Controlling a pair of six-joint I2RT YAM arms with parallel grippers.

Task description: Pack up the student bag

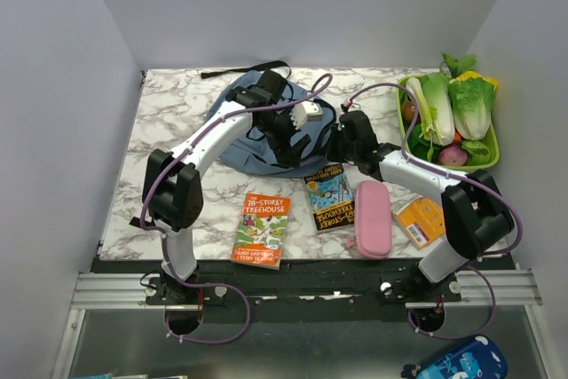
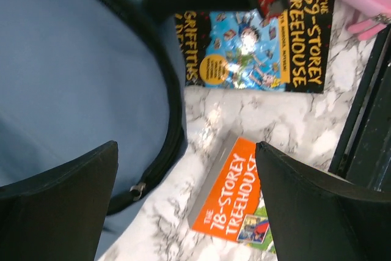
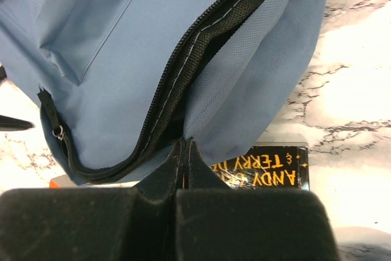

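The blue-grey bag lies flat on the marbled table, its black zipper curving along the near edge. My left gripper hovers over that edge, open, with the zipper end showing between its spread fingers in the left wrist view. At the bag's right corner, my right gripper is shut, a fold of bag fabric running into its fingertips. The orange treehouse book, the dark treehouse book and a pink pencil case lie in front of the bag.
A yellow-orange packet lies to the right, partly near my right arm. The green basket of vegetables fills the back right corner. Bare table shows at the front left. A blue patterned item sits below the table's front edge.
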